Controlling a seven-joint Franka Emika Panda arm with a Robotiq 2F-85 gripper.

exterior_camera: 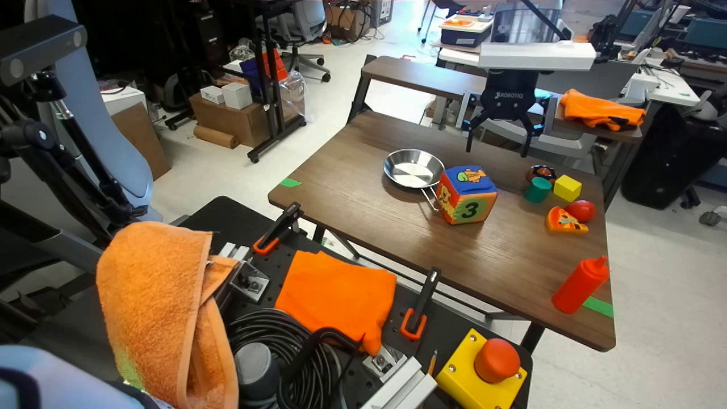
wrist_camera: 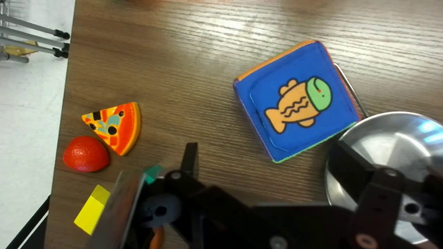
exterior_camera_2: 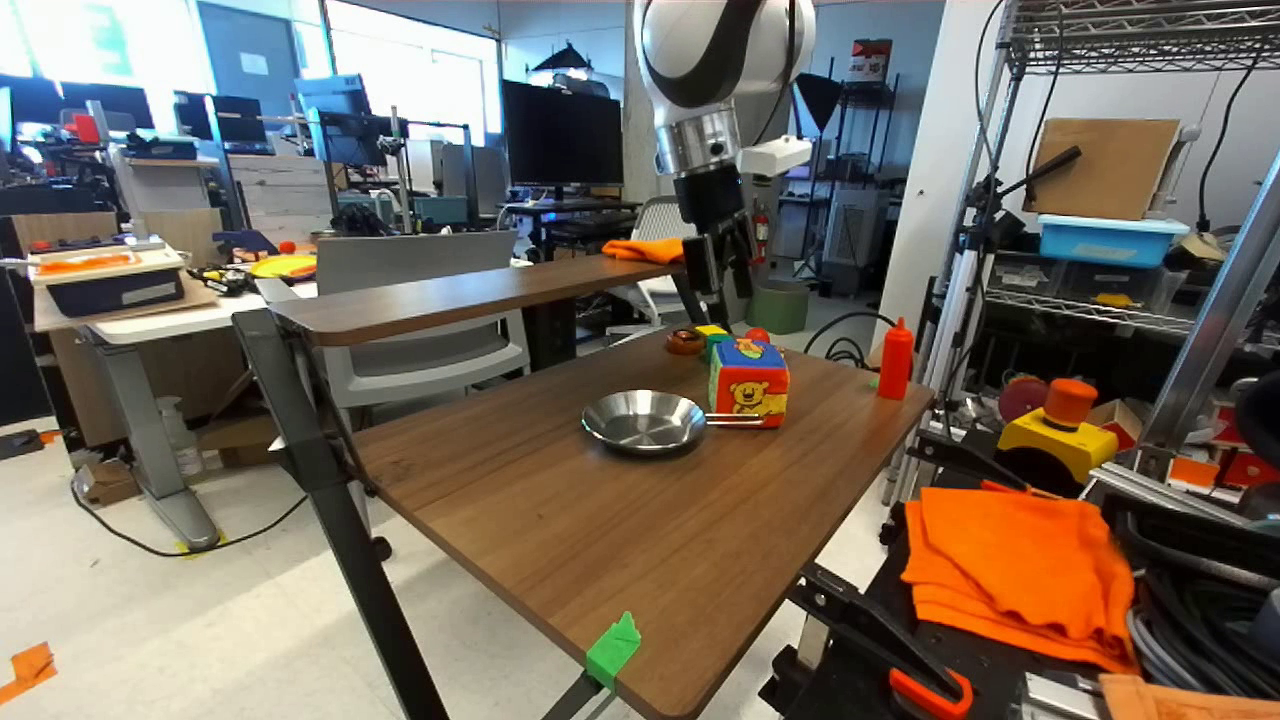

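Observation:
High over the far part of the brown table point(exterior_camera: 381, 211), my gripper point(exterior_camera: 498, 146) hangs open, its fingers wide apart with nothing between them. A soft cube point(exterior_camera: 467, 195) with a "3" on one side and a fish on its blue top point(wrist_camera: 297, 103) sits near the table's middle. Against it lies the handle of a shiny steel pan point(exterior_camera_2: 645, 422), which is empty. In the wrist view, one finger overlaps the pan and the other hides most of a green block point(wrist_camera: 152, 172).
Close together at the table's far right are a yellow block point(exterior_camera: 567, 188), a red ball-like toy point(exterior_camera: 581, 210), a pizza slice point(exterior_camera: 566, 221) and a dark round toy point(exterior_camera: 540, 172). A red squeeze bottle point(exterior_camera: 580, 285) stands near the front right corner. The table's left part is bare.

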